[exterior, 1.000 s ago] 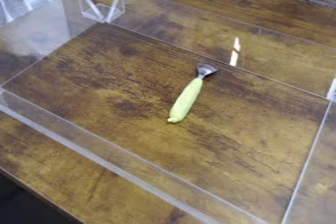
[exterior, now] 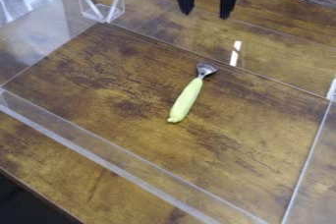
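Note:
A pale yellow-green, corn-like object (exterior: 186,100) lies diagonally on the wooden surface in the middle of the clear-walled enclosure, with a small metallic piece (exterior: 205,70) at its upper end. My black gripper (exterior: 205,10) hangs at the top centre of the view, beyond and above the object and apart from it, its two fingers spread open with nothing seen between them.
Transparent panels (exterior: 92,144) border the wooden work area on all sides, with a clear bracket (exterior: 102,14) at the back left. A white railing stands at the top left. The wood around the object is clear.
My gripper has come further into view from the top edge, moving down in the picture and slightly right. The object on the wood has stayed in place.

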